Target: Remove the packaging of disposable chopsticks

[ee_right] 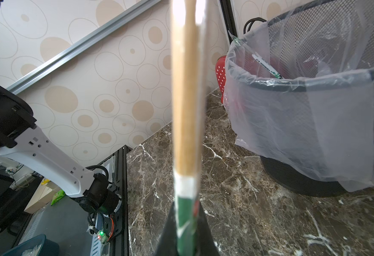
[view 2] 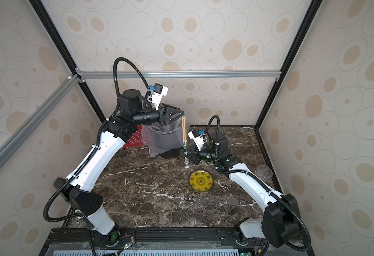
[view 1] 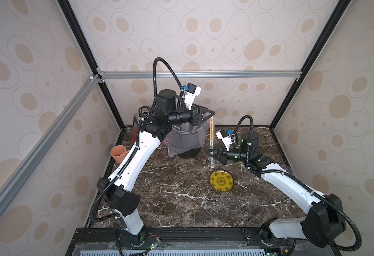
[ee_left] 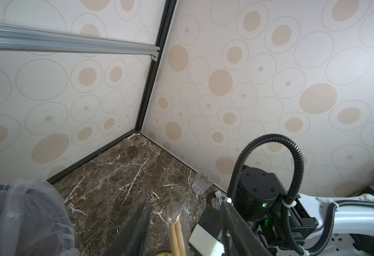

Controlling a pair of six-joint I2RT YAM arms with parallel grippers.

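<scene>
The wooden chopsticks (ee_right: pixel 185 102) stand upright, with the green and clear printed wrapper (ee_right: pixel 186 226) around their lower part. My right gripper (view 1: pixel 211 152) is shut on that wrapper; in the right wrist view the dark fingers meet behind it. At the top end, my left gripper (view 1: pixel 213 113) is open. The left wrist view shows the chopsticks' tips (ee_left: pixel 176 236) between its two spread fingers, touching neither as far as I can tell. A thin clear film (ee_left: pixel 179 212) rises past the tips.
A bin lined with a clear bag (view 1: pixel 186 140) stands behind the left gripper, a strip of wrapper (ee_right: pixel 267 66) inside it. A yellow patterned plate (view 1: pixel 221 181) lies in front of the right gripper. An orange mug (view 1: pixel 118 153) sits far left; the front counter is clear.
</scene>
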